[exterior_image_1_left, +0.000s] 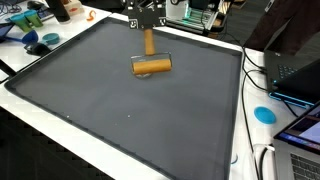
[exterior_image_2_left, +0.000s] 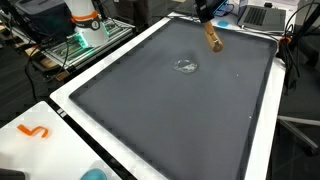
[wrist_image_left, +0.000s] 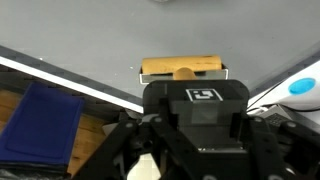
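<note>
A wooden-coloured roller (exterior_image_1_left: 151, 66) with a thin wire frame and an orange-brown handle (exterior_image_1_left: 149, 42) hangs from my gripper (exterior_image_1_left: 148, 27). My gripper is shut on the handle, which points down out of it. In the second exterior view the roller (exterior_image_2_left: 214, 41) shows nearly end-on, toward the far side of the grey board (exterior_image_2_left: 150, 110). The wrist view shows the roller (wrist_image_left: 181, 65) lying crosswise beyond the black gripper body, which hides the fingertips there.
A clear, thin-rimmed item (exterior_image_2_left: 185, 66) rests on the board. Laptops (exterior_image_1_left: 300, 135) and a blue disc (exterior_image_1_left: 265, 115) are at the right, cups and bowls (exterior_image_1_left: 38, 48) at the far left. Most of the board is bare.
</note>
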